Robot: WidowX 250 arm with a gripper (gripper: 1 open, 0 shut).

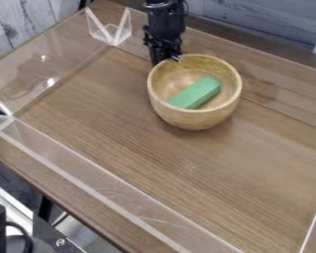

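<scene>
A tan round bowl [188, 117] sits toward the back of the wooden table, with a green block [197, 92] lying inside it. The black gripper [168, 55] reaches down from the top to the bowl's back-left rim. Its fingertips are small and partly lost against the rim, and no object shows clearly between them.
A clear plastic piece [108, 28] stands at the back left, left of the gripper. The wooden table [134, 188] is bare in front of and to the right of the bowl. White wall or edge panels border the back.
</scene>
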